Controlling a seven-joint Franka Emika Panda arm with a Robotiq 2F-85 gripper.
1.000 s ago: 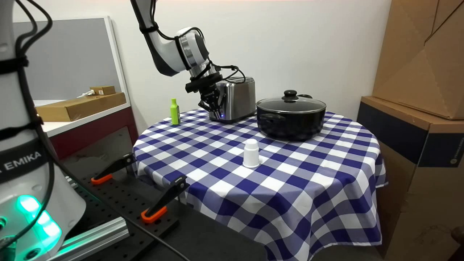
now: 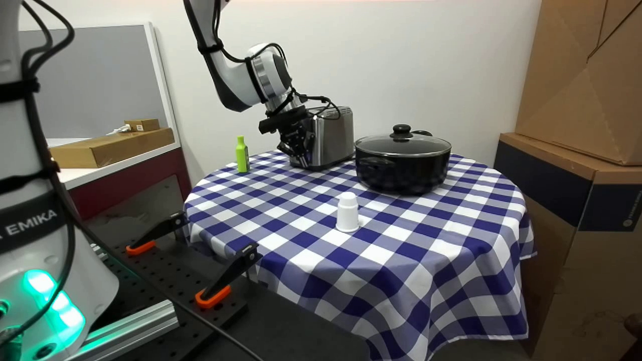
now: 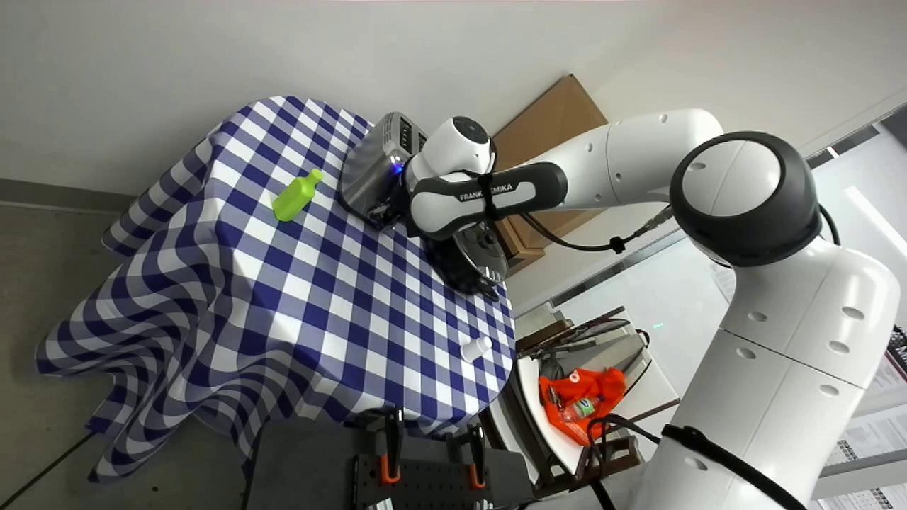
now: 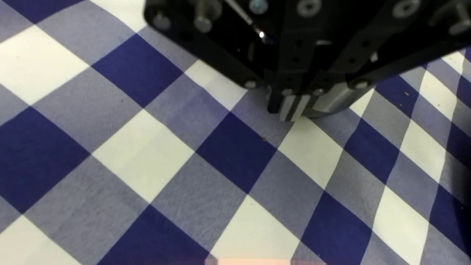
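A silver toaster (image 2: 334,138) stands at the back of the checkered table; in the second exterior view the toaster (image 3: 367,174) is partly covered by my arm. Low against the toaster's near side is my gripper (image 2: 305,163), its tips close to the cloth. From the wrist, the gripper appears shut, the light fingertips side by side with nothing visible between them. Whether the fingers touch the toaster cannot be told.
Beside the toaster is a black lidded pot (image 2: 403,162). A green bottle (image 2: 242,155) stands at the table's left, and a white bottle (image 2: 347,212) nearer the front. Bare checkered cloth (image 3: 297,293) spreads between them. Clamps (image 2: 228,274) line the front edge.
The arm and gripper have come down slightly and shifted a little to the right beside the toaster. A blue light that showed near the fingertips in the first exterior view is no longer seen there, but one shows on the toaster in the second. The other objects stay put.
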